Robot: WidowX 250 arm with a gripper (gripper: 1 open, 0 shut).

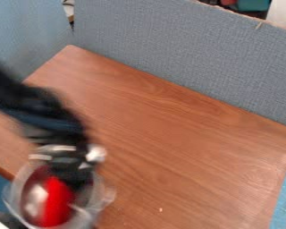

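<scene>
A metal pot (pixel 86 206) with a red object (pixel 54 200) in it is at the lower left, blurred. My black gripper (pixel 71 168) is over the pot, just above the red object, and is also blurred. Whether anything is between its fingers cannot be made out.
The wooden table (pixel 181 152) is clear across the middle and right. A grey padded wall (pixel 181 63) runs along the back, another at the left. A strip of blue tape (pixel 282 201) lies at the lower right.
</scene>
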